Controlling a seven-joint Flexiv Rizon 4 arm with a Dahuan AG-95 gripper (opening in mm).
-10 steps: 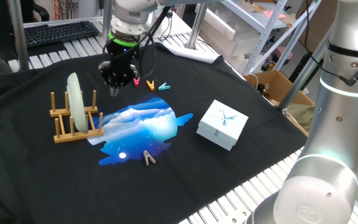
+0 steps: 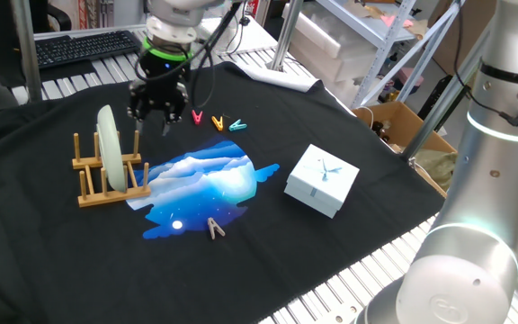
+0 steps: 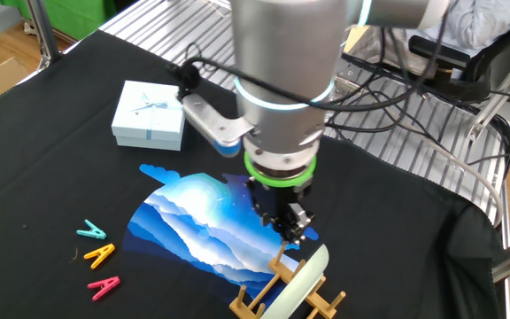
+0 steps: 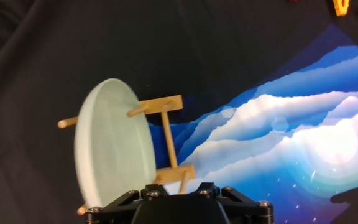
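A pale green plate (image 2: 111, 148) stands on edge in a wooden rack (image 2: 115, 199) at the table's left. My gripper (image 2: 152, 122) hangs in the air beyond the rack and somewhat to its right. In exterior view 2 the gripper (image 3: 296, 232) appears just above the rack (image 3: 324, 307) and plate (image 3: 301, 282) in the picture. The wrist view has the plate (image 4: 120, 146) leaning at left in the rack (image 4: 168, 140), with the black gripper parts along the bottom edge. No object shows in the gripper, but whether its fingers are apart is unclear.
A blue mountain-picture mat (image 2: 200, 184) lies mid-table, a light clip (image 2: 215, 229) at its near edge. Right of it stands a pale blue box (image 2: 322, 180). Red (image 2: 197, 117), yellow (image 2: 217, 123) and teal (image 2: 237, 125) clips lie at the back. The front cloth is clear.
My gripper has moved left in exterior view 1, towards the rack's side. The plate, rack, mat, box and clips have stayed put.
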